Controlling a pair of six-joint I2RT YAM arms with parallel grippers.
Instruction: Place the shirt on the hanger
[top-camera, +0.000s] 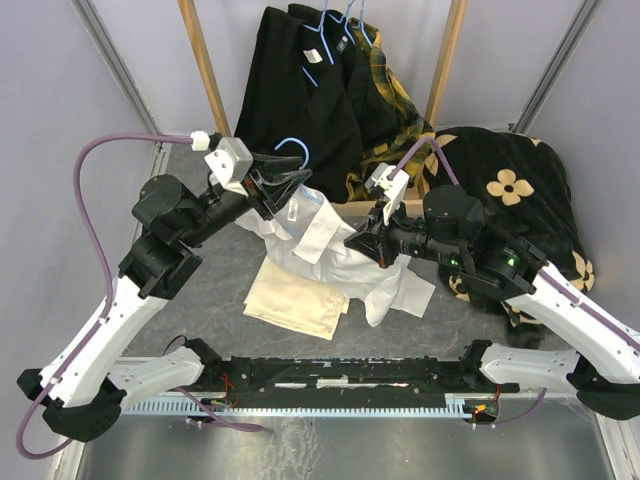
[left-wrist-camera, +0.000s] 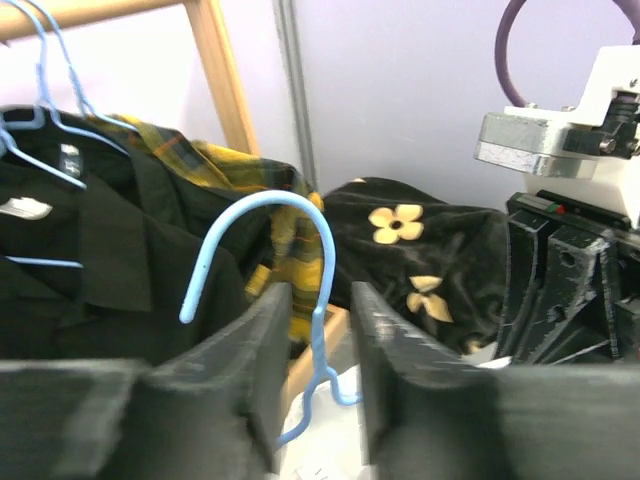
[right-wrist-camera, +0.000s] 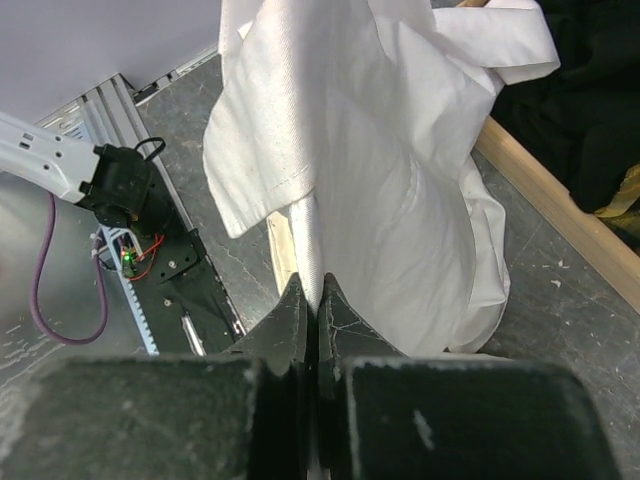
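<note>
The white shirt (top-camera: 350, 266) lies across the middle, partly raised between the arms. In the right wrist view my right gripper is shut on a narrow fold of the shirt (right-wrist-camera: 390, 210). A light blue hanger (top-camera: 293, 141) has its hook standing up by the shirt's collar. My left gripper is open around the neck of the hanger (left-wrist-camera: 327, 250), one finger on either side, with gaps showing. Below the neck, the hanger's shoulders start to spread; their lower ends are hidden by the fingers and the shirt.
Black clothes (top-camera: 300, 100) hang on blue hangers from a wooden rack (top-camera: 203, 65) at the back. A dark flowered blanket (top-camera: 545, 195) is heaped at right. Folded cream cloth (top-camera: 290, 303) lies on the grey surface, in front of the shirt.
</note>
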